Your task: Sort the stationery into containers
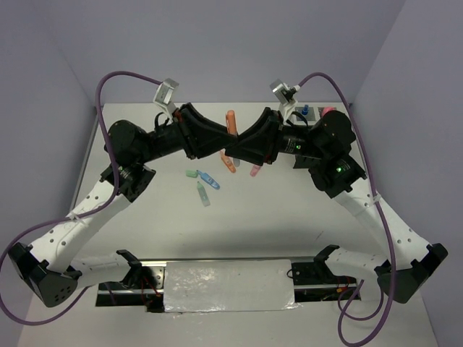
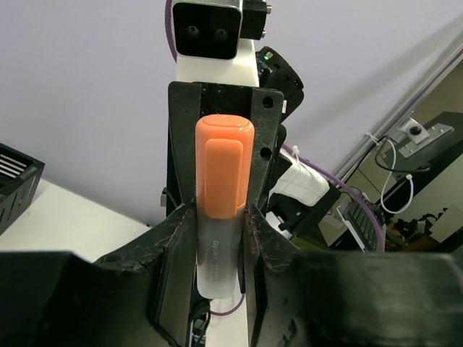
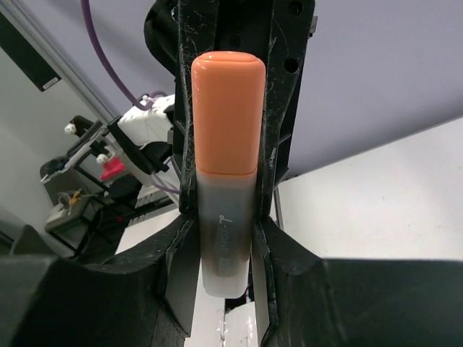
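Note:
An orange-capped highlighter (image 1: 231, 124) with a translucent grey body is held upright where my two grippers meet above the table. My left gripper is shut on it; in the left wrist view the marker (image 2: 224, 166) stands between its fingers. My right gripper has its fingers closely round the same marker (image 3: 228, 116); whether they grip it or are just short of it I cannot tell. Below lie an orange marker (image 1: 227, 163), a pink one (image 1: 256, 169), a blue one (image 1: 208, 180), a pale green one (image 1: 203, 194) and a small green piece (image 1: 191, 173).
A black compartmented container (image 1: 304, 113) with blue and pink items stands at the back right, partly hidden by my right arm. The front of the white table (image 1: 239, 231) is clear.

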